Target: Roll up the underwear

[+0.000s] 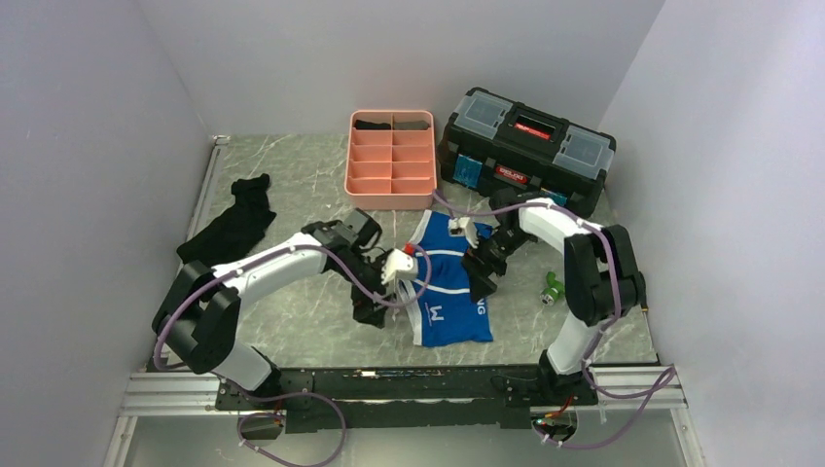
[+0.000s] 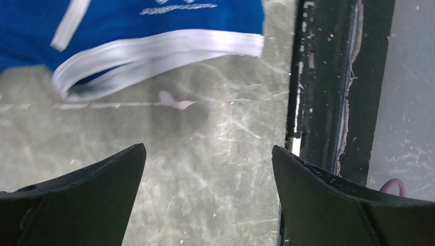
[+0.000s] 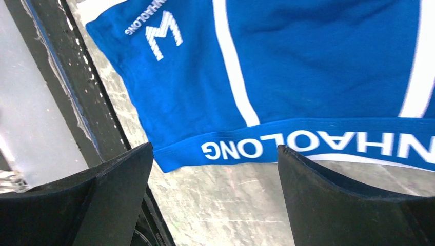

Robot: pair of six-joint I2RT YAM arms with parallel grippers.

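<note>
Blue underwear [image 1: 443, 316] with white stripes lies spread on the marbled table, its long side running away from the front edge. Its white-edged side [image 2: 169, 46] shows in the left wrist view, slightly lifted into a fold at one part. The lettered waistband [image 3: 302, 141] crosses the right wrist view. At the left of the cloth my left gripper [image 1: 375, 309] stands open, with only bare table between its fingers. My right gripper [image 1: 479, 277] is open over the cloth's right side, its fingers [image 3: 333, 195] apart and nothing gripped.
A pink divided box [image 1: 392, 201] stands behind, with dark cloth in its back compartments. The black toolbox [image 1: 530, 146] fills the back right. Black cloth [image 1: 233, 224] lies at left, and a green can [image 1: 552, 289] at right. Table just left of the underwear is bare, with black cloth lying farther left.
</note>
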